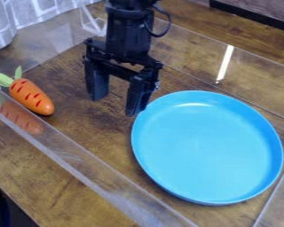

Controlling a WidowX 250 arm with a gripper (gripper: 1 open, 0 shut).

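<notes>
The black gripper [117,92] hangs over the wooden table in the upper middle, its two fingers spread apart with nothing visible between them. A toy carrot [31,96], orange with a green top, lies on the table at the left, apart from the gripper. A large blue plate [208,144] sits at the right, just below and right of the gripper.
Clear plastic panels run along the lower left [79,168] and around the table's sides. Bare wood [91,124] lies between carrot and plate, and more free table is behind the arm.
</notes>
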